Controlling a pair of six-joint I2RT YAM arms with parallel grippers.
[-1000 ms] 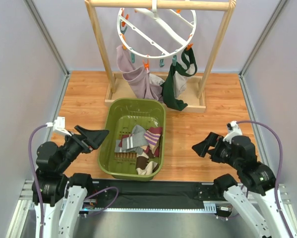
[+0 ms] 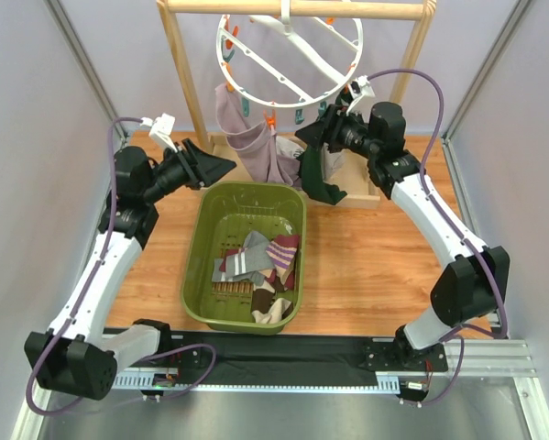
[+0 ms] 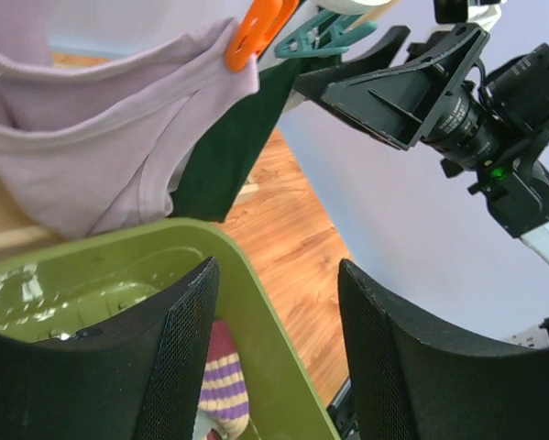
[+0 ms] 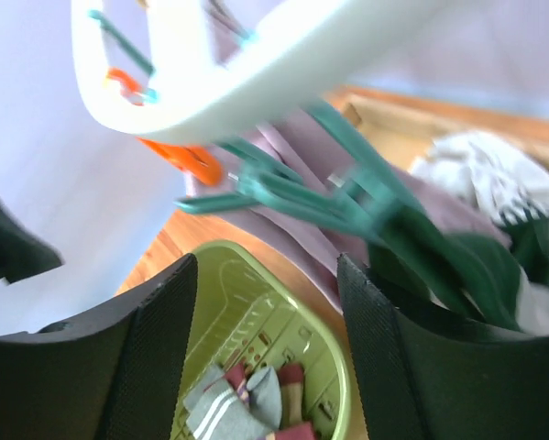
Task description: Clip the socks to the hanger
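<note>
The white round hanger (image 2: 283,73) hangs from the wooden frame with orange and teal clips; a pink cloth (image 2: 251,147) and a dark green cloth (image 2: 315,183) hang from it. My right gripper (image 2: 312,128) is at the hanger's lower right rim, beside teal clips (image 4: 292,202), fingers apart with nothing clearly between them. My left gripper (image 2: 217,168) stands open above the bin's back left, left of the pink cloth. Striped and grey socks (image 2: 283,252) lie in the green bin (image 2: 196,275).
The wooden frame (image 2: 402,50) and its base stand at the back. The wooden table (image 2: 366,275) is clear to the right and left of the bin.
Both arms have moved forward: the right gripper from the table's front right up to the hanger's clips, the left gripper up and inward toward the hanging pink cloth.
</note>
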